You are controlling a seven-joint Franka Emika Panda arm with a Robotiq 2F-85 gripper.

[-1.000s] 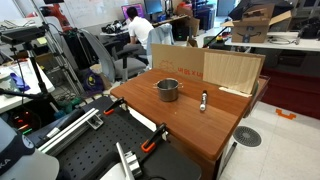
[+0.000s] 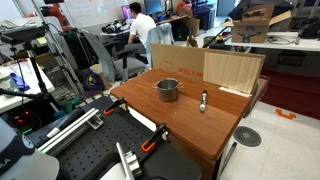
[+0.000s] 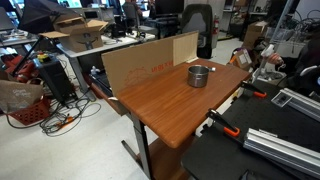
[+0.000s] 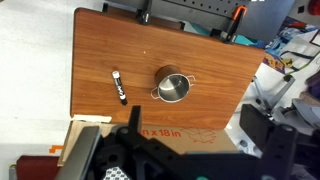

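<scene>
A small metal pot [image 2: 168,90] with side handles stands upright on the wooden table [image 2: 190,130]. From above, the wrist view looks into the pot [image 4: 172,86], whose inside seems empty. To one side of it lies a dark marker-like stick [image 4: 119,87] with a light end; it also appears on the table as a small upright-looking item [image 2: 203,101] in exterior view 1. My gripper is open over the table in the wrist view, its dark fingers wide apart with nothing between them. Neither exterior view shows the gripper clearly.
Tall cardboard panels [image 3: 150,65] wall off the table's far side. A black bench with metal rails [image 2: 75,130] and orange-handled clamps [image 2: 154,138] borders the near side. Much of the tabletop around the pot is bare. A person [image 2: 142,28] sits at a desk behind.
The pot, the stick and the table look the same as before. Only the person in the background has shifted slightly.
</scene>
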